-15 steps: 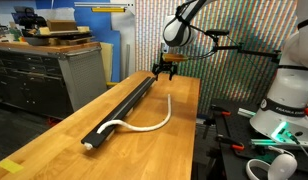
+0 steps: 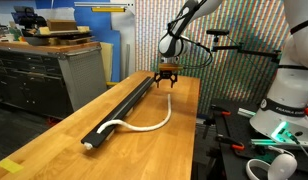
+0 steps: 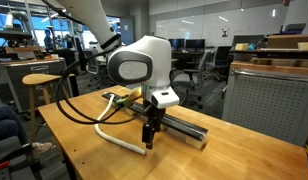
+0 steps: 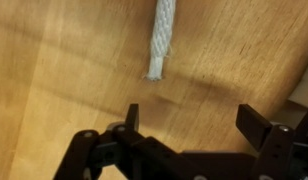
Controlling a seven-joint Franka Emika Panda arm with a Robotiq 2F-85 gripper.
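Note:
A white rope (image 2: 151, 129) lies in a curve on the wooden table, with one end resting over a long black rail (image 2: 119, 108). Its other end points towards the far end of the table, just short of my gripper (image 2: 167, 81). From the wrist view, this braided rope (image 4: 162, 38) enters at the top and stops ahead of the gripper. The fingers (image 4: 131, 117) stand wide apart, with only bare table between them. In exterior view 2, the arm hangs over the table near the rope's end (image 3: 134, 149), and the fingertips are above the surface.
Bare wooden table (image 2: 79, 158) spreads on the near side of the rope. The black rail (image 3: 186, 127) runs along the table beside the rope. Grey cabinets (image 2: 84, 80) stand beyond the table. Another white robot arm (image 2: 284, 118) is at the right.
Over the last second my gripper has come down a little towards the table near the rope's far end. The rope and rail look unmoved.

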